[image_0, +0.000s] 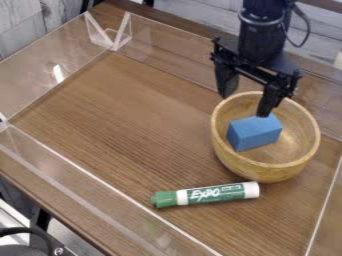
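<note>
My gripper (250, 92) stands open above a yellow bowl (243, 163) on the right of the wooden table, its two black fingers apart. A blue block (255, 130) lies inside the bowl, below and in front of the fingers. A white and green EXPO marker (206, 195) lies on the table in front of the bowl.
Clear side walls edge the wooden table (100, 120), with a small clear bracket (110, 35) at the back left. The left and middle of the table are free. A dark cable shows at the lower left corner.
</note>
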